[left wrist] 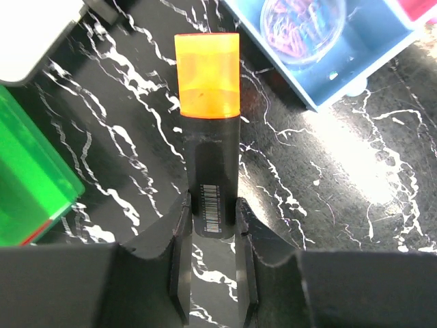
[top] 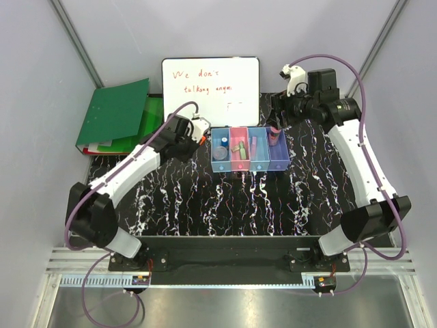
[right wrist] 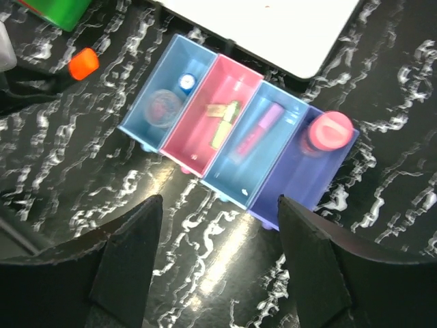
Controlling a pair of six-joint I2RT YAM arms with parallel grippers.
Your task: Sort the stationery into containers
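Between the fingers of my left gripper is a black marker with an orange cap [left wrist: 208,75]. The fingers touch its barcoded end, and it appears raised off the marble table. In the right wrist view its orange tip [right wrist: 83,63] shows left of the bins. The light-blue left bin [top: 220,162] holds a clear tub of clips [right wrist: 162,109] and a blue-topped item [right wrist: 186,83]. In the pink bin [right wrist: 227,78] lie a green item [right wrist: 225,124] and a small tan one. A pink-purple stick [right wrist: 258,133] is in the second blue bin. My right gripper stands open and empty.
A red-lidded jar [right wrist: 330,131] stands in the purple bin [right wrist: 293,188]. Behind the bins is the whiteboard [top: 212,102], with green folders [top: 113,116] at the left. The table's front is clear.
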